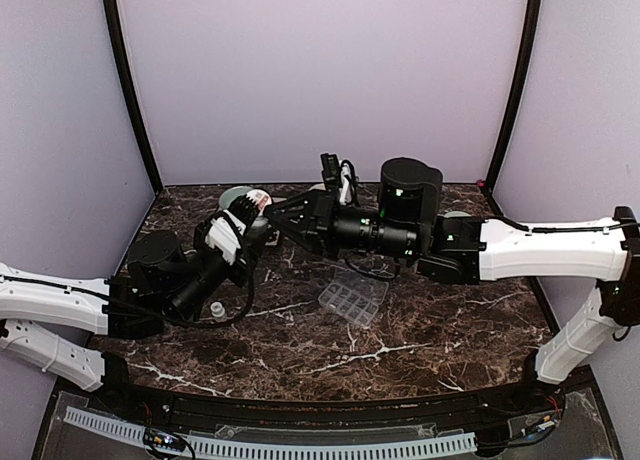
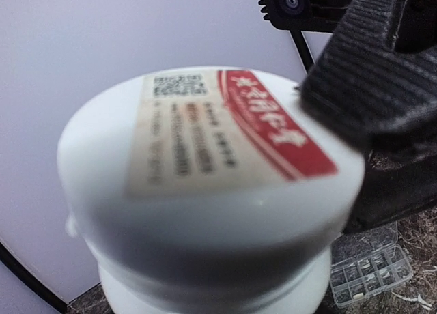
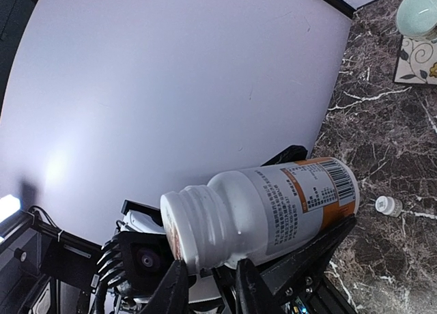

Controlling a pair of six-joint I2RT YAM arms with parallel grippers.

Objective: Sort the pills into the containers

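Note:
A white pill bottle with a red-and-cream cap label [image 2: 205, 143] fills the left wrist view; in the right wrist view it lies sideways, its body [image 3: 293, 205] held in my left gripper [image 1: 250, 215]. My right gripper [image 1: 280, 215] is at the bottle's cap end, its black fingertips [image 3: 249, 283] low in the right wrist view, partly open. A clear compartment box [image 1: 350, 298] lies on the table, also seen behind the bottle [image 2: 369, 276]. A small white lid-like piece [image 3: 388, 205] rests on the marble.
A pale green bowl [image 3: 416, 13] and a patterned tile [image 3: 416, 61] stand at the back left, largely hidden from above by the arms. The front of the marble table [image 1: 440, 350] is clear.

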